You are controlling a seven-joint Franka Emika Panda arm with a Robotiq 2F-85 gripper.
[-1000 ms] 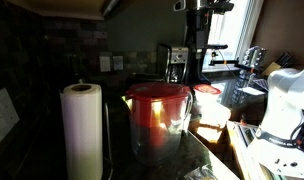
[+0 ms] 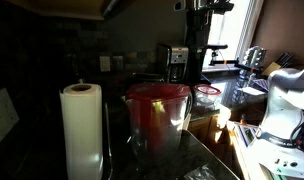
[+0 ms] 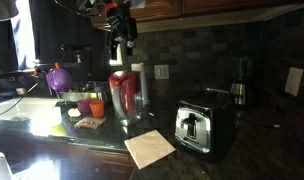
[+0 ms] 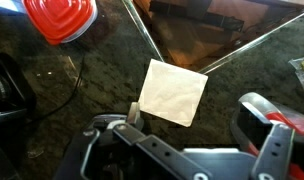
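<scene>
My gripper is high above the counter, its two fingers wide apart at the bottom of the wrist view and nothing visible between them. Exterior view 2 has the gripper (image 3: 122, 48) at upper left, above a clear container with a red top (image 3: 124, 95). A pale square napkin (image 4: 172, 93) lies flat on the dark counter ahead of the fingers. In exterior view 2, the same napkin (image 3: 149, 148) rests between that container and the toaster (image 3: 205, 125).
A paper towel roll (image 2: 82, 130) stands left of the large red-topped container (image 2: 158, 115) in exterior view 1. Another round red lid (image 4: 60, 17) is at upper left in the wrist view. A shiny packet (image 2: 200, 173) lies on the front counter. Dark counter around the napkin is mostly bare.
</scene>
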